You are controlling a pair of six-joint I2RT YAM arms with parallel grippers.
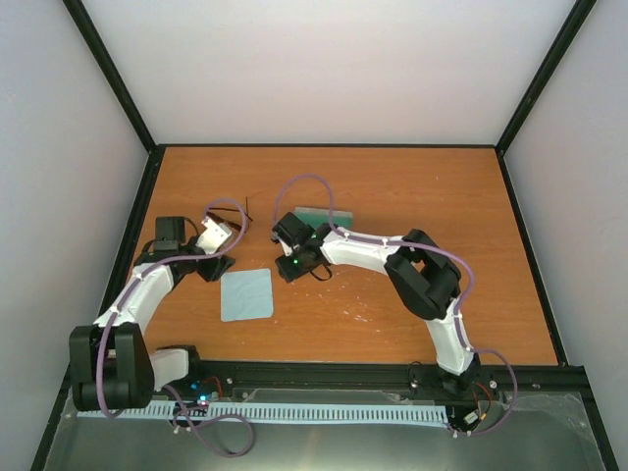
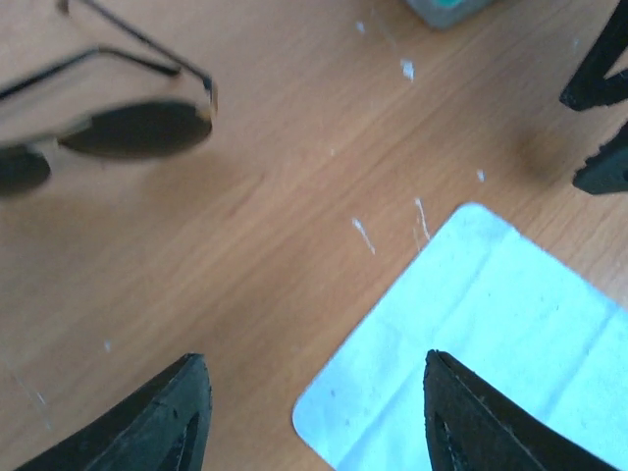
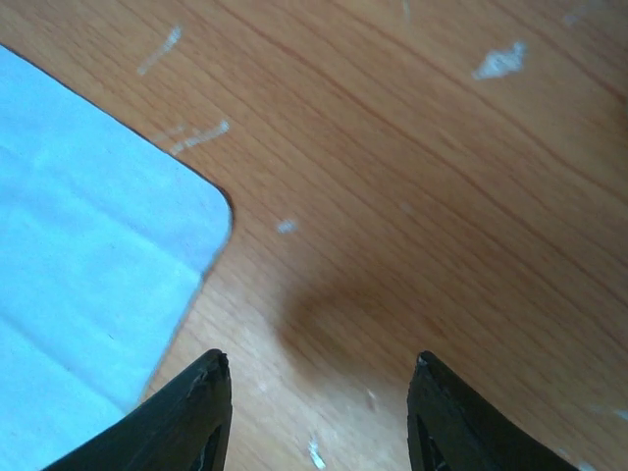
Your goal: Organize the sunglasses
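Dark sunglasses lie on the wood left of the green case, which is partly hidden by my right arm. A light blue cloth lies flat near the front left. My left gripper is open, held above the table beside the cloth's upper left, below the sunglasses. My right gripper is open over bare wood by the cloth's upper right corner, with nothing between its fingers.
The table is clear at the back and right. Dark frame rails and walls border it. Purple cables loop over both arms.
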